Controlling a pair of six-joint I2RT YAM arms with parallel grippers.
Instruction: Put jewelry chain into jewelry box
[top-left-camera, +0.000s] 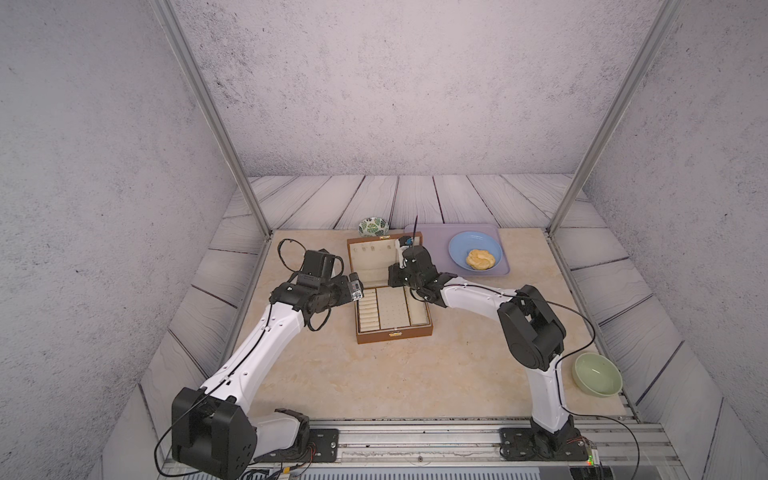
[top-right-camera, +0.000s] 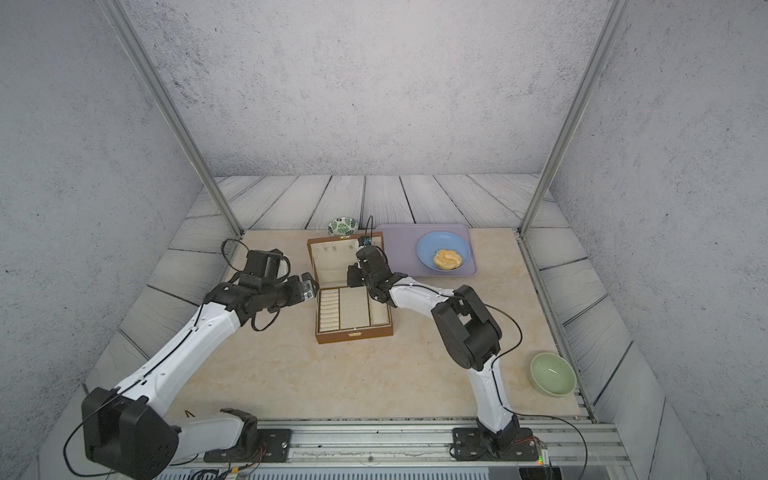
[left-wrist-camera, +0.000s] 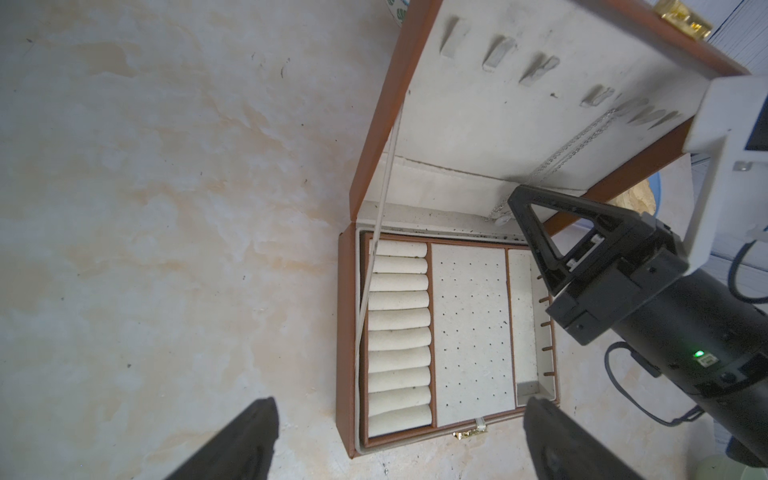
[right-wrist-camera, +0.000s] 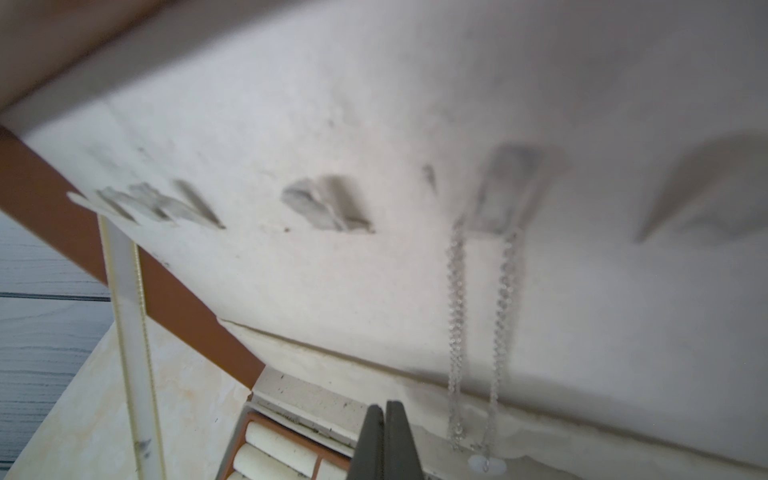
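Observation:
The jewelry box (left-wrist-camera: 345, 336) stands open, its pale lid lining (left-wrist-camera: 480, 104) raised at the back. From a tab inside the lid hangs the silver jewelry chain (right-wrist-camera: 456, 312), in two strands reaching the lid's lower edge. My right gripper is shut, nothing between its fingers, in front of the lid and left of the strands in the right wrist view. Beyond the box's left side, my left gripper holds its fingers (left-wrist-camera: 240, 440) wide apart and empty. Ring rolls, a dotted panel and a narrow side tray fill the box's base.
Behind the box sits a leaf-patterned bowl (top-left-camera: 373, 226). At the back right a lilac tray (top-left-camera: 432, 233) carries a blue plate (top-left-camera: 460, 246) with a yellowish item. A green bowl (top-left-camera: 597, 374) is at the right front. The table's front middle is clear.

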